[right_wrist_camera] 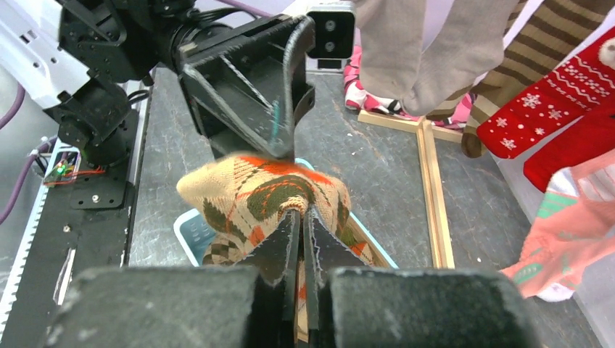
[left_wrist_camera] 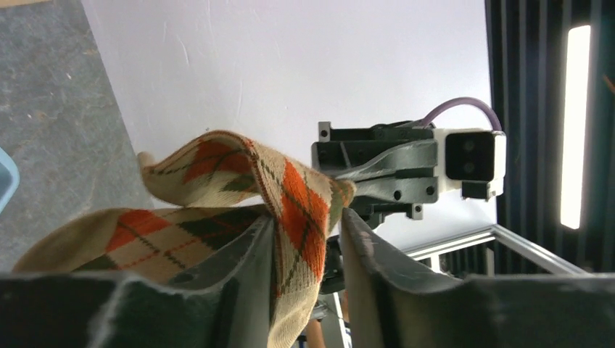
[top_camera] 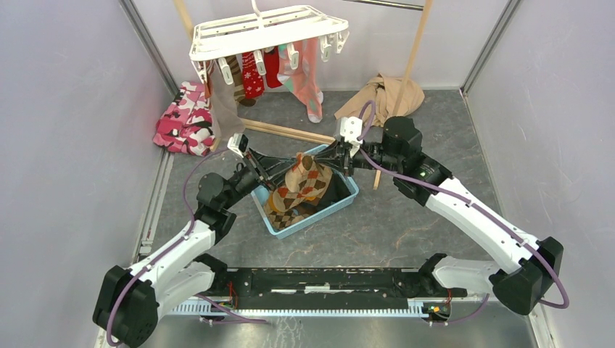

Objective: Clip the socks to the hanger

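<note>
A tan argyle sock is raised over the blue basket. My right gripper is shut on the sock, pinching it at one end. My left gripper reaches to the same sock from the left, with a fold between its blurred fingertips; whether it grips cannot be made out. The white clip hanger hangs at the back left, with several socks clipped on, including red snowflake socks and a pink sock.
Pink camouflage cloth lies at the back left, tan cloth at the back right. Wooden strips lie behind the basket, and an upright pole stands to the right. The front right floor is clear.
</note>
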